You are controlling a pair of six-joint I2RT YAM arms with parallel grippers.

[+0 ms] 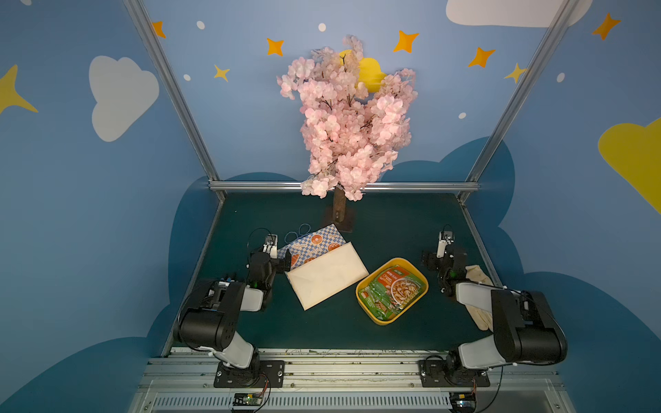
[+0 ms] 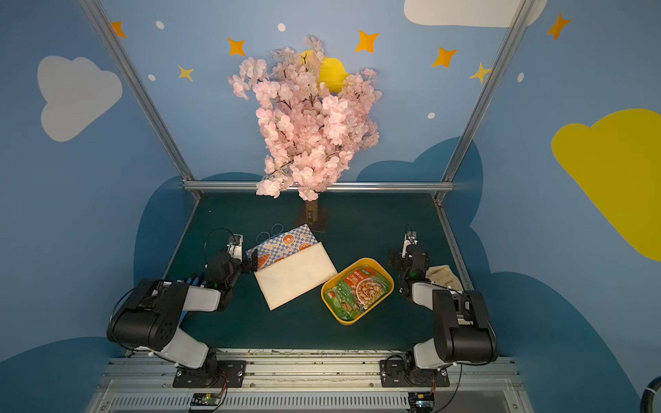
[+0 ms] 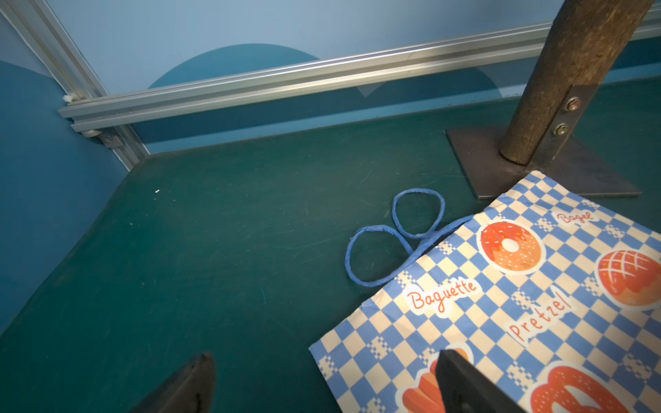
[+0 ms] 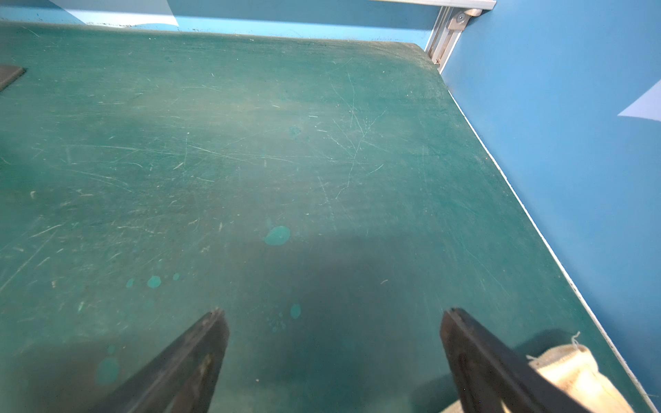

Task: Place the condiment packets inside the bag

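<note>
A checkered paper bag (image 3: 495, 309) with blue handles (image 3: 371, 282) lies flat at the table's centre-left, partly covered by a plain cream rectangle (image 1: 327, 275). To its right, a yellow tray (image 1: 361, 303) holds green-and-orange food packets (image 1: 392, 289); how many cannot be told. My left gripper stands open just above the bag's left end, empty. My right gripper is open and empty over the table right of the tray.
A beige cloth (image 4: 571, 375) lies at the right edge by the right arm. A blossom tree on a metal base plate (image 3: 468, 158) stands at the back centre. The back corners of the table are clear.
</note>
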